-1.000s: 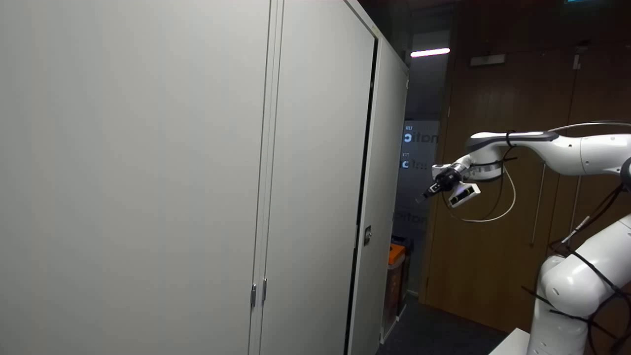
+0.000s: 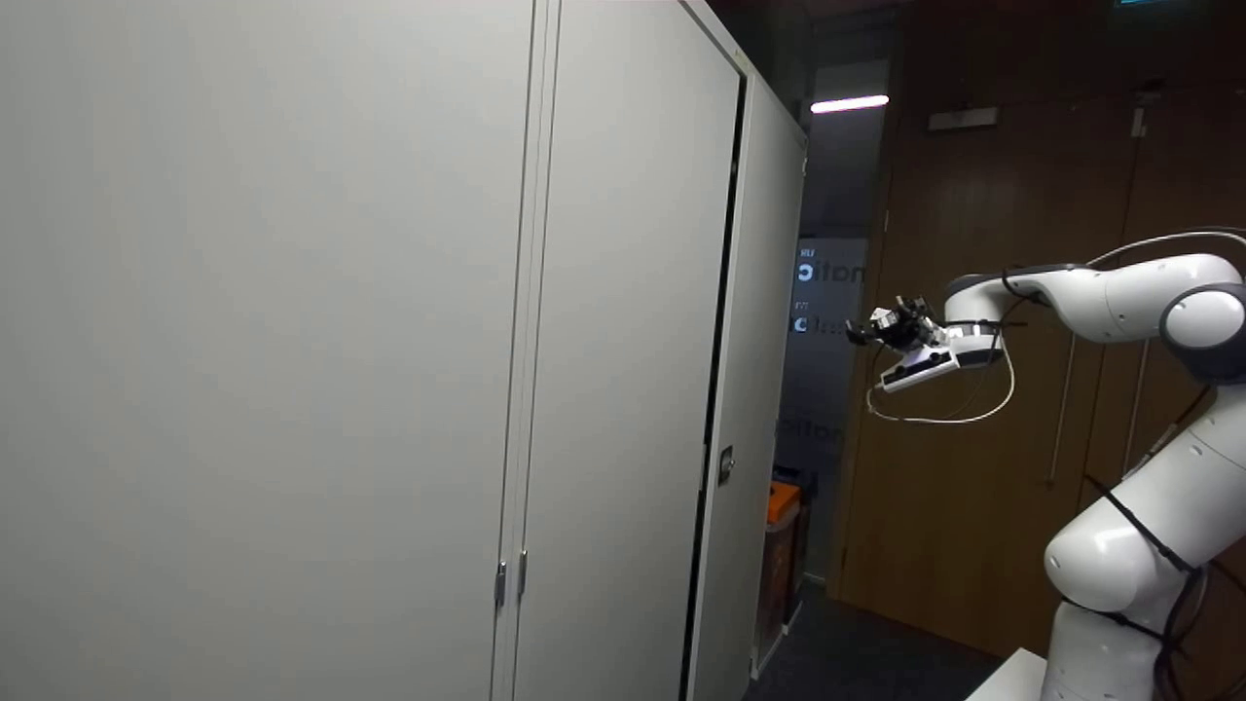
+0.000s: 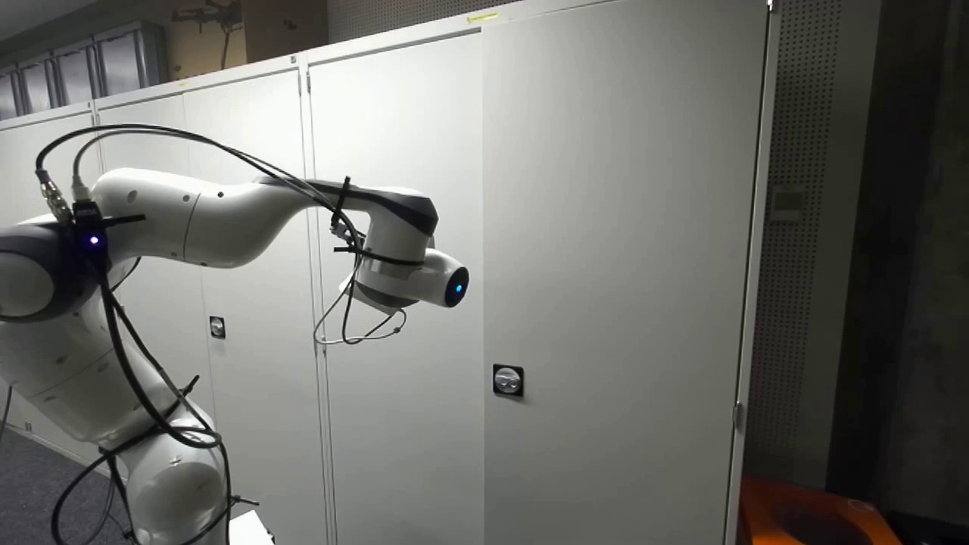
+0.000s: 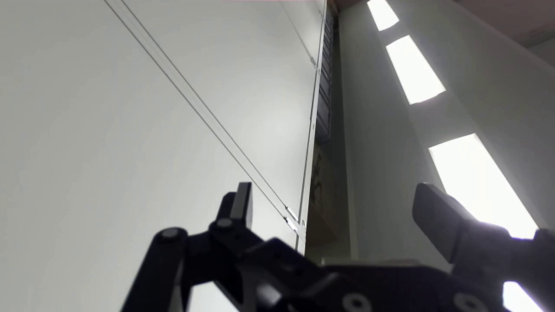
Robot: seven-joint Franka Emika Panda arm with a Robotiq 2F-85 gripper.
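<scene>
My gripper (image 2: 884, 321) hangs in the air at the right of exterior view 1, clear of the grey cabinets. Its two dark fingers stand wide apart in the wrist view, and nothing lies between them; one fingertip (image 4: 434, 213) shows at the right. The tall cabinet has a right-hand door (image 3: 627, 209) with a round handle (image 3: 508, 381) and a left-hand door (image 3: 400, 436). A dark gap runs along the edge where these doors meet in exterior view 1. In exterior view 2 the wrist hides the gripper.
More grey cabinets (image 3: 245, 409) line the wall to the left. An orange bin (image 3: 817, 518) stands beyond the right-hand end. A wooden door (image 2: 981, 491) is behind the arm. Air between the arm and the cabinet fronts looks free.
The wrist has turned, tilting the gripper from pointing downward to more upward and rolling it. The forearm and elbow have shifted slightly. The cabinet doors look the same.
</scene>
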